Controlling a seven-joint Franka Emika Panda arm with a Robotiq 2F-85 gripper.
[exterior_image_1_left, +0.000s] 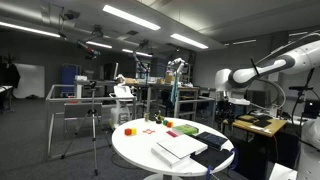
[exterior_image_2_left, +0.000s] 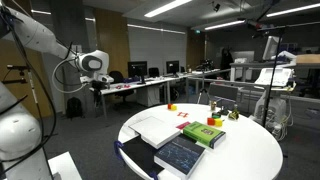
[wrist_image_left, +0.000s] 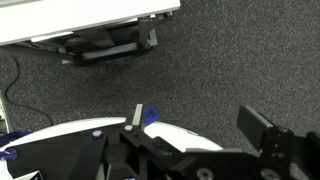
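In the wrist view my gripper stands open, its two dark fingers wide apart with nothing between them. Below it lies grey carpet, with the curved rim of the white table low in the picture. The arm reaches out beside the round table, and the gripper hangs small and dark at its end in the first exterior view. On the table lie a white flat box, a dark flat box and a green box.
Red and yellow items and several small things sit farther back on the table. A blue strap lies at the near edge. A desk edge crosses the wrist view's top. Part of the tabletop's right side is bare.
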